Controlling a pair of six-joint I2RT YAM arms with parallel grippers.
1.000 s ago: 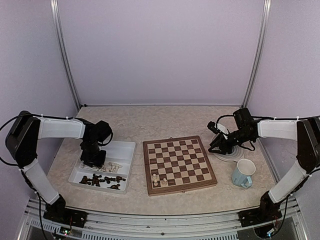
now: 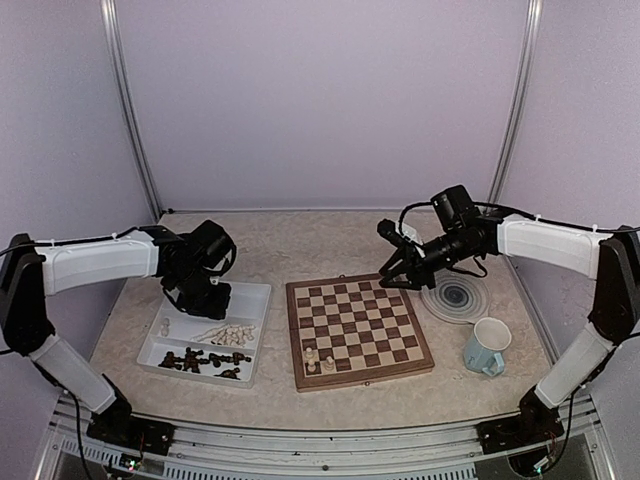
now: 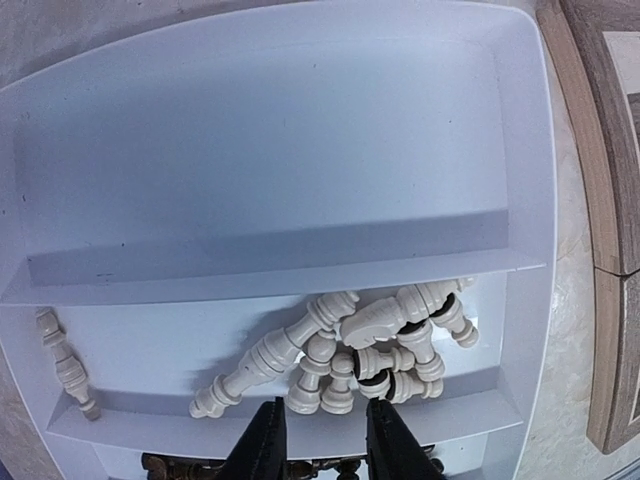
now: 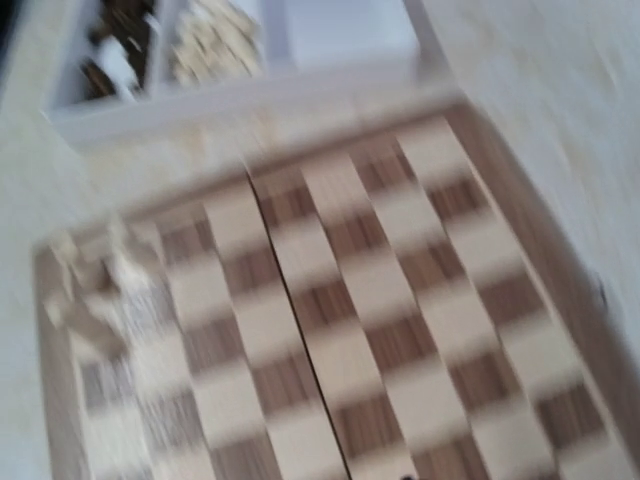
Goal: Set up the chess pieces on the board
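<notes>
The wooden chessboard (image 2: 355, 330) has a few white pieces at its near-left corner, blurred in the right wrist view. A white divided tray (image 2: 255, 340) lies left of it; its middle compartment holds white pieces (image 3: 270, 355), its near one dark pieces (image 2: 195, 362), and the far one is empty. My left gripper hangs over the tray, fingers apart, with nothing seen between them. My right gripper (image 2: 395, 275) is above the board's back-right corner; whether it is open or shut is unclear.
A light blue mug (image 2: 483, 345) stands right of the board, with a stack of round coasters or plates (image 2: 460, 305) behind it. The back of the table is clear.
My left gripper has risen from among the white pieces in the tray. My right gripper has moved up and left from over the round plates toward the board.
</notes>
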